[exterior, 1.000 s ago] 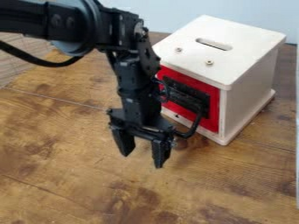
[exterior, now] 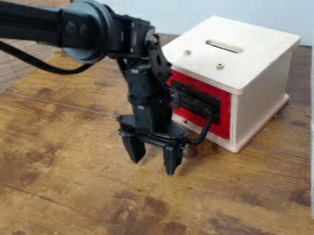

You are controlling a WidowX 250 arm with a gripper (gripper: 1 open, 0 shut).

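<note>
My black gripper [exterior: 152, 156] points down over the wooden table, its two fingers parted with nothing visible between them. It hangs in front and to the left of a pale wooden box [exterior: 255, 107], which has a slot in its top and two small metal fittings. The red front panel [exterior: 222, 130] of the box is partly hidden behind my wrist and cable.
The wooden table [exterior: 86, 188] is clear across the left and front. A white surface stands behind the box, a pale tiled surface is at the back left, and a pale edge runs along the far right.
The arm has shifted very slightly, the gripper staying in front of the box with its fingers parted. The box has not moved.
</note>
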